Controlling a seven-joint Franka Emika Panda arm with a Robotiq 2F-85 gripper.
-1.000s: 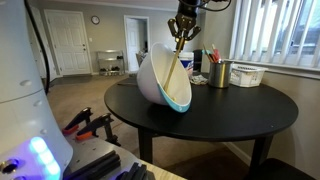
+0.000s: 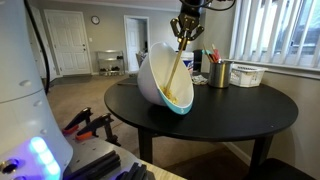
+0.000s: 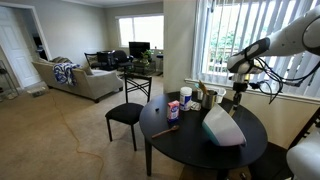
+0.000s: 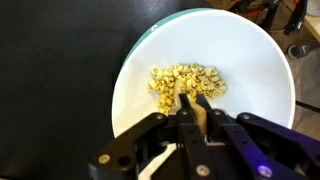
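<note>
A large white bowl with a pale teal rim is at the near side of the black table, its opening tilted. Inside it, in the wrist view, lies a cluster of small yellowish pieces resembling popcorn or pasta. My gripper is above the bowl, shut on a long wooden utensil that slants down into it. The utensil's lower end is near the pieces; its exact shape is hard to tell. From the far side, the bowl shows beneath my gripper.
Behind the bowl stand a metal canister with utensils and a white basket. A pink-and-blue carton and a brown, spoon-like item are on the table. Its right side is clear in exterior view 1.
My gripper and the utensil have shifted very slightly over the last second. Yellowish pieces now show more at the bowl's lower inside. The bowl has tipped slightly.
</note>
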